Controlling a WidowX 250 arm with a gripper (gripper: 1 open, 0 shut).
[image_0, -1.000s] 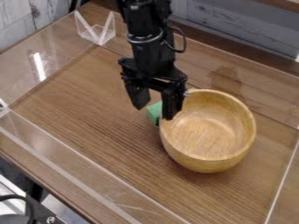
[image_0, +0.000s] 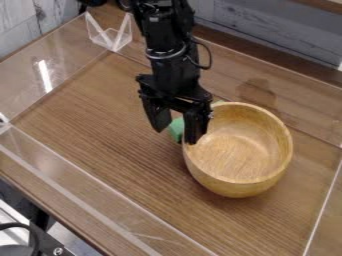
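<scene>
My black arm reaches down from the top middle, its gripper (image_0: 174, 118) open just left of a round tan wooden bowl (image_0: 243, 150). A small green object (image_0: 178, 130) sits between the gripper's fingers, low beside the bowl's left rim, partly hidden by the fingers; whether they touch it I cannot tell.
The wooden table (image_0: 80, 160) is clear on the left and front. A clear plastic item (image_0: 110, 32) stands at the back left near the white edge. A black cable (image_0: 20, 240) lies at the bottom left corner.
The gripper has moved slightly down by the green object, which is a little more covered by the fingers now.
</scene>
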